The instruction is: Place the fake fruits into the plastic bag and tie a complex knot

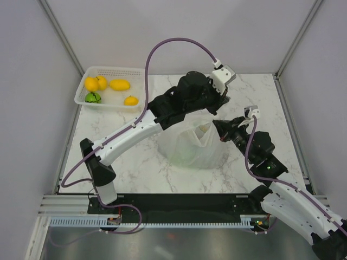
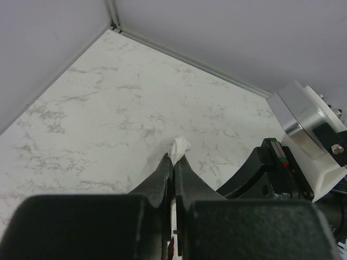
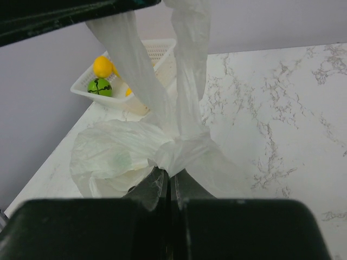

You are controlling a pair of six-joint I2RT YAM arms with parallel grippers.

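The white plastic bag [image 1: 181, 146] sits mid-table, its gathered top rising in long strands [image 3: 187, 65] toward my left gripper [image 1: 219, 100]. That gripper is shut with a thin tip of bag plastic between its fingers, above and slightly behind my right gripper [image 1: 217, 124]. The right gripper is shut on the bunched plastic at the bag's neck. What lies inside the bag is only faintly visible.
A white basket [image 1: 114, 103] at back left holds several yellow fruits [image 1: 119, 84] and a green one [image 1: 92, 97]. Bare marble table [image 1: 271, 97] shows at back right and front left.
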